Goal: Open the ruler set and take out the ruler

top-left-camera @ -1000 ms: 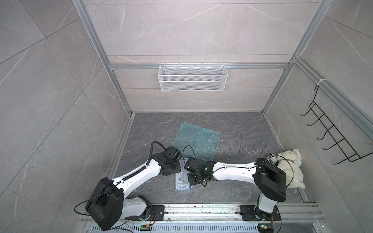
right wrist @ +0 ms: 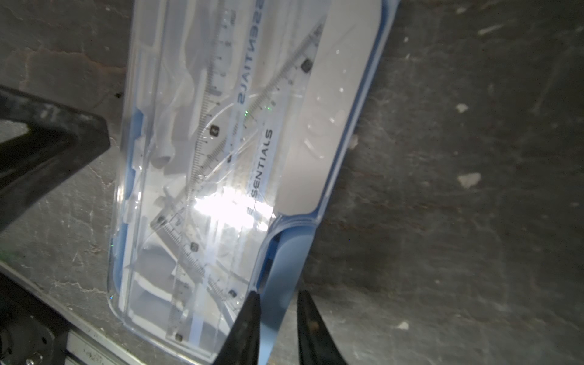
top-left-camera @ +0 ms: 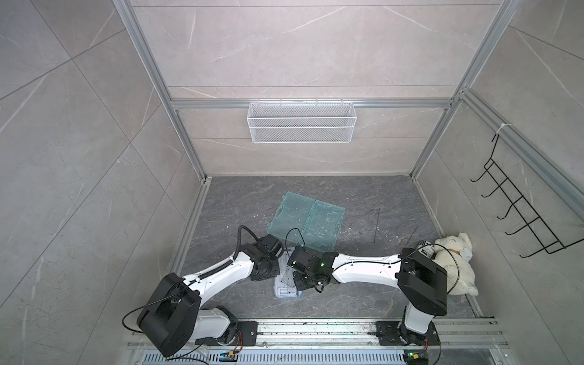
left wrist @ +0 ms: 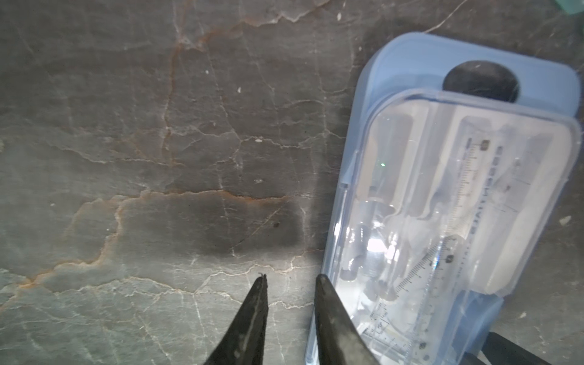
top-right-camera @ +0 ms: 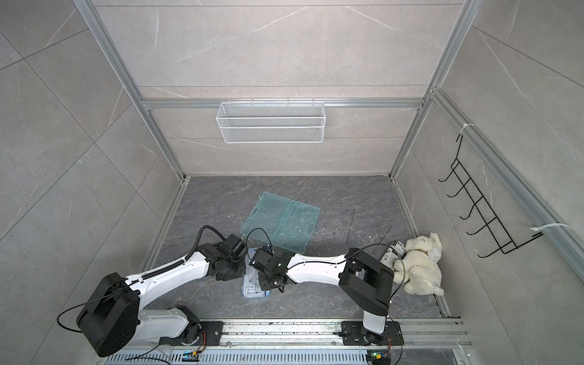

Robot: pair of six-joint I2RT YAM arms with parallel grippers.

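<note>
The ruler set [left wrist: 450, 182] is a blue case with a clear lid, rulers visible inside, lying on the floor between both arms. My left gripper is beside the case's long side; floor shows between its fingertips, and I cannot tell whether it grips anything lower down. My right gripper is part open at the opposite long side, its fingertips either side of the blue edge near one end. In both top views the arms' wrists partly hide the case [top-left-camera: 286, 286].
An open teal plastic box [top-left-camera: 322, 222] lies behind the case. A white plush toy [top-right-camera: 419, 273] sits at the right wall. A wire basket [top-left-camera: 301, 121] hangs on the back wall. Free floor is at the far left and back right.
My left arm has moved slightly down and towards the front over the last second. The right arm and the case look unchanged in the top left view.
</note>
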